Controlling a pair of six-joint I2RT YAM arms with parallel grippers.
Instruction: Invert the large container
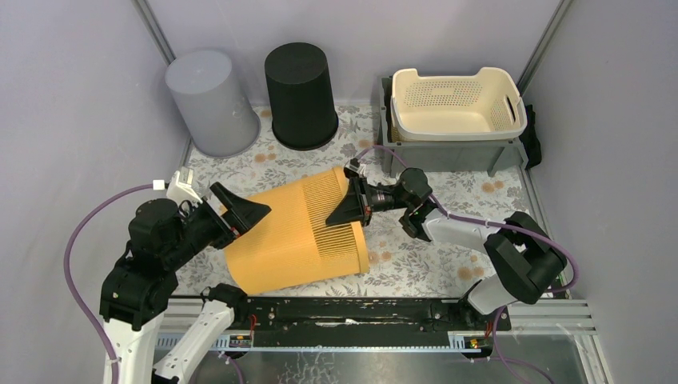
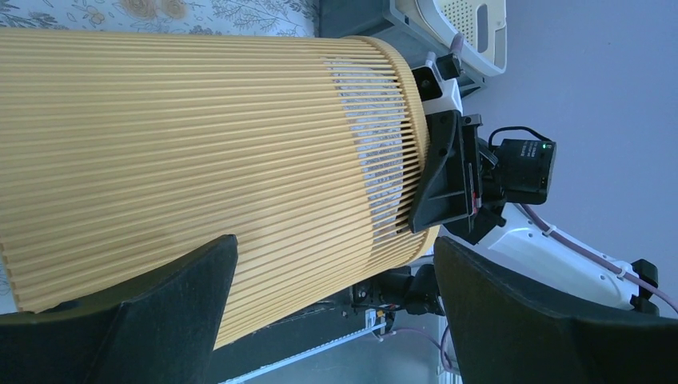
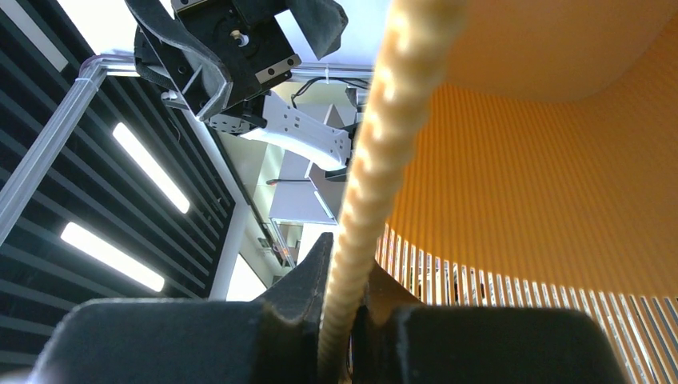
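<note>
The large orange ribbed container (image 1: pixel 284 240) is held up on its side above the patterned table, its slotted rim end to the right. My right gripper (image 1: pixel 356 204) is shut on that rim; in the right wrist view the rim (image 3: pixel 384 152) runs between its dark fingers, with the inside behind. My left gripper (image 1: pixel 236 216) is open above the container's left part, nothing between its fingers; in the left wrist view its fingers frame the ribbed side (image 2: pixel 184 160).
A grey upturned bin (image 1: pixel 209 104) and a black one (image 1: pixel 299 92) stand at the back left. A cream basket (image 1: pixel 456 128) sits on a grey crate (image 1: pixel 448 156) at the back right. Walls enclose both sides.
</note>
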